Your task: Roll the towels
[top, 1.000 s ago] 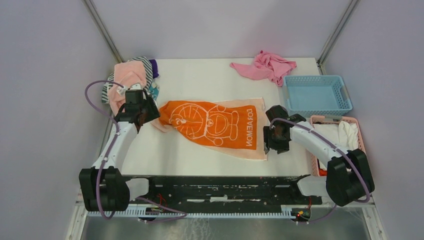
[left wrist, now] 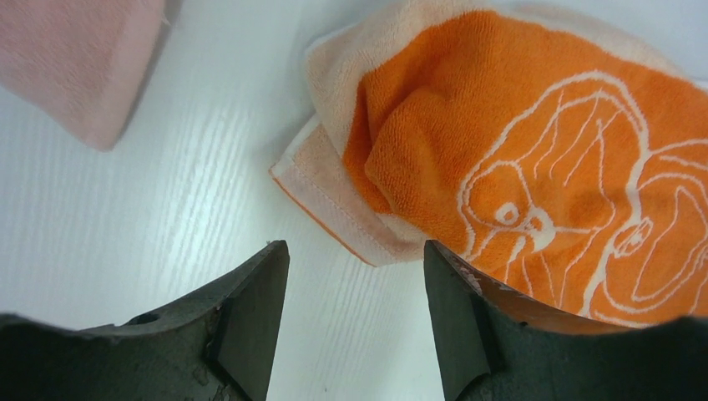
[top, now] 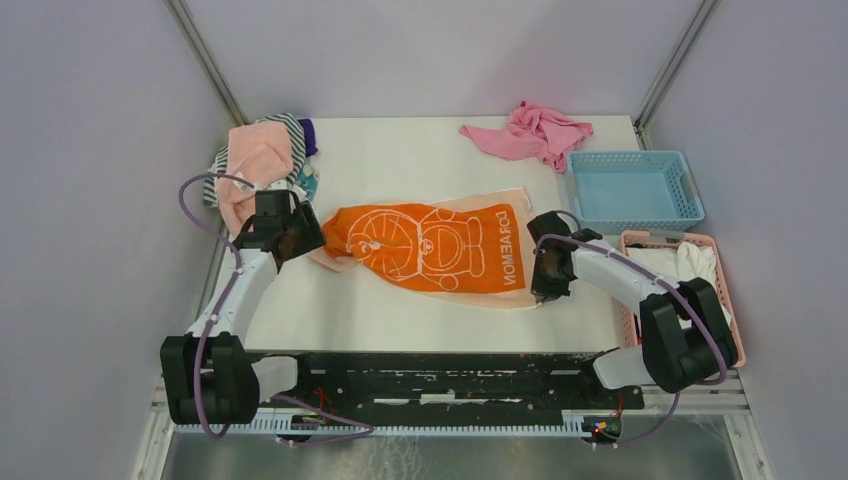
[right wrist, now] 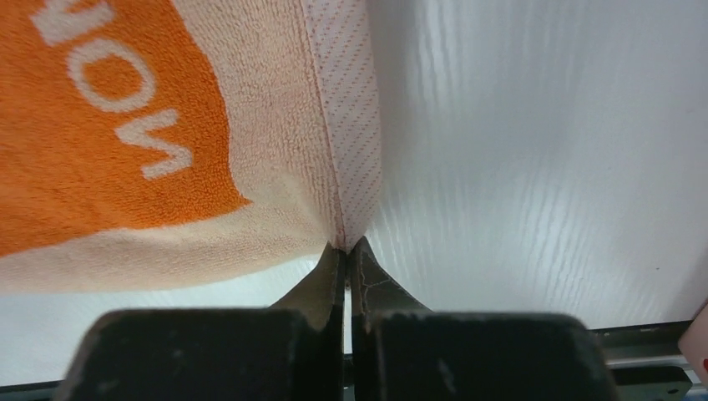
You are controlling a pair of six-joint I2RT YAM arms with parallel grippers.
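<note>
An orange towel [top: 430, 250] with a white cartoon and DORAEMON print lies across the table, its left end bunched with pale underside showing [left wrist: 351, 209]. My left gripper stands open just left of that bunched end, nothing between its fingers. At the towel's near right corner my right gripper is shut on the pale hem, which gathers into the fingertips in the right wrist view.
A pile of folded towels [top: 250, 150] sits at back left, a pink cloth [top: 530, 130] at back right. A blue basket [top: 635, 180] and a pink basket with white cloths [top: 730, 310] stand on the right. The middle back is clear.
My right gripper has closed on the towel's near right corner and drawn it slightly toward the back. My left gripper has moved a little nearer the table's front.
</note>
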